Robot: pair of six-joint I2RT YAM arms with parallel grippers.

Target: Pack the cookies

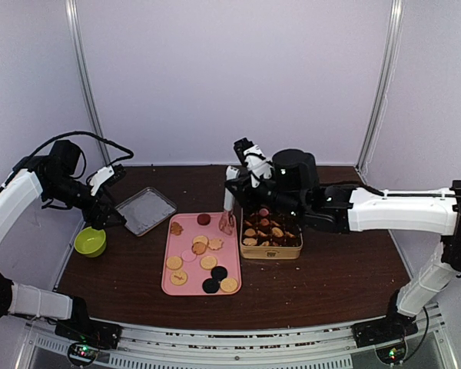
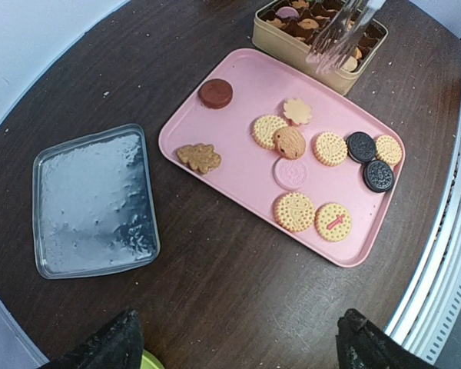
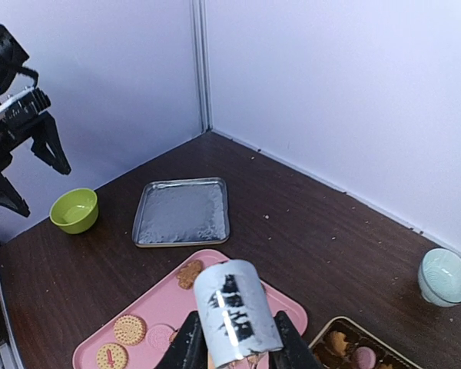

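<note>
A pink tray point(image 2: 246, 177) holds round pale, dark, brown and pink cookies. Right of it is a beige tin point(image 1: 270, 252) with sectioned cookies. My right gripper is shut on a white-handled utensil point(image 3: 234, 307), whose clear slotted end hangs above the tray's back right and the tin's edge. In the left wrist view that end appears at the top. My left gripper stands open and empty over the left side of the table.
A metal tray point(image 1: 144, 210) lies left of the pink tray, with a green bowl point(image 1: 90, 241) in front. A pale bowl point(image 3: 444, 278) stands at the back. The front table is clear.
</note>
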